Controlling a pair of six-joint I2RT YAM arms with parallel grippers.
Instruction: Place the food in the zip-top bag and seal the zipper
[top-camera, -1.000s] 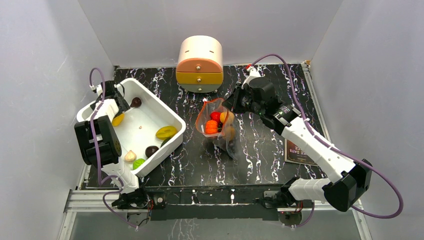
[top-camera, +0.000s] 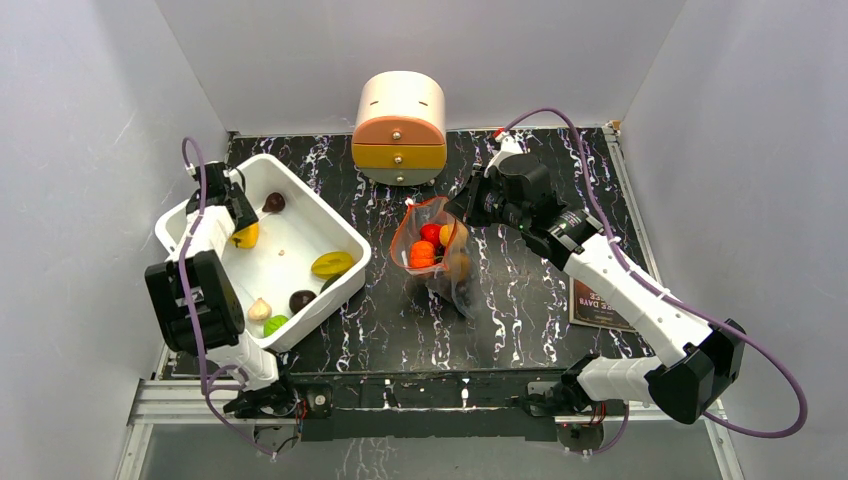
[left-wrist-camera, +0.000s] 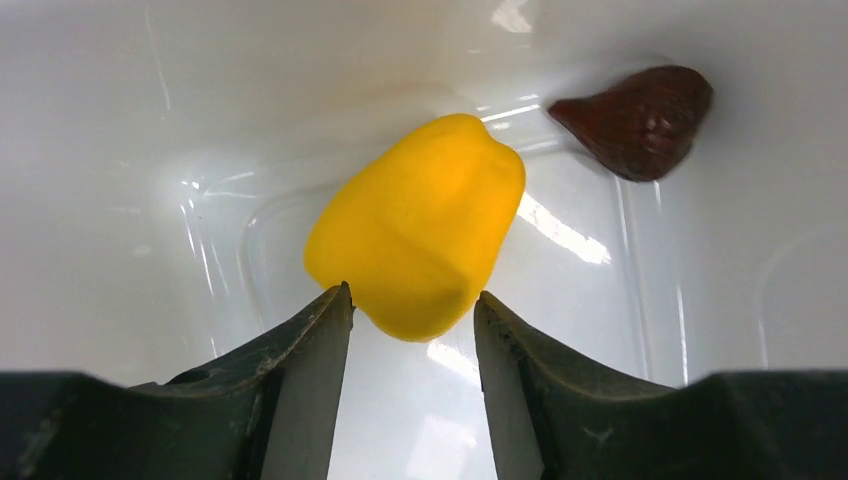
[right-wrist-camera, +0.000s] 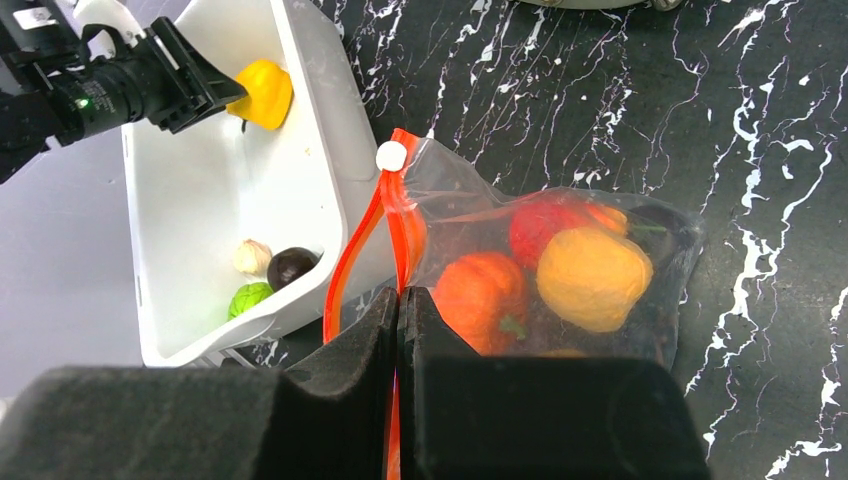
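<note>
In the white bin (top-camera: 300, 210), my left gripper is over a yellow pepper (left-wrist-camera: 415, 220), fingertips at its near end; whether they grip it is unclear. A dark fig (left-wrist-camera: 640, 120) lies beside it. In the top view the bin also holds a yellow starfruit (top-camera: 330, 263), garlic (top-camera: 259, 309), a dark round item (top-camera: 302, 300) and a green item (top-camera: 277, 325). The zip top bag (right-wrist-camera: 660, 270), with red, orange and yellow food inside, stands at the centre; my right gripper is shut on its orange zipper rim.
A small drawer box (top-camera: 398, 120) stands at the back middle. A printed board (top-camera: 595, 308) lies at the right, partly under the right arm. The dark counter (top-camera: 370, 340) is clear in front of the bag.
My left arm has shifted slightly left and toward the front, exposing more of the yellow pepper. The right arm and the bag have not moved.
</note>
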